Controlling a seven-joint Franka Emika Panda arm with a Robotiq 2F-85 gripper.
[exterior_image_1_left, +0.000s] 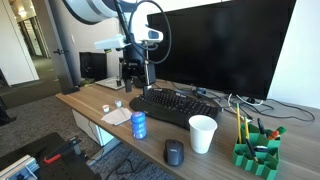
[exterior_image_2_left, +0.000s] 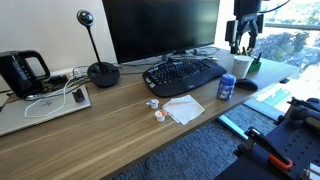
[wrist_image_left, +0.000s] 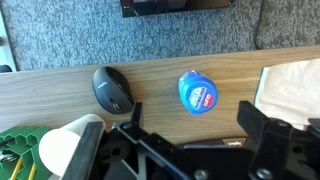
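My gripper (exterior_image_1_left: 138, 86) hangs open above the desk, near the keyboard's left end in exterior view 1, with nothing between its fingers. A blue can (exterior_image_1_left: 138, 124) stands upright on the desk below it. In the wrist view, the top of the can (wrist_image_left: 198, 93) shows just ahead of the gap between the spread fingers, well beneath them. The black mouse (exterior_image_1_left: 174, 152) lies to the right of the can in exterior view 1. Behind it stands a white cup (exterior_image_1_left: 202, 133), partly covered by the gripper in the wrist view.
A green holder (exterior_image_1_left: 256, 158) with pens and tools sits at the right. A black keyboard (exterior_image_1_left: 178, 107) and large monitor (exterior_image_1_left: 222, 50) are behind. White paper (exterior_image_2_left: 183, 109) and small white pieces (exterior_image_2_left: 160, 115) lie beyond the can. A kettle, a webcam and a silver laptop stand at the other end.
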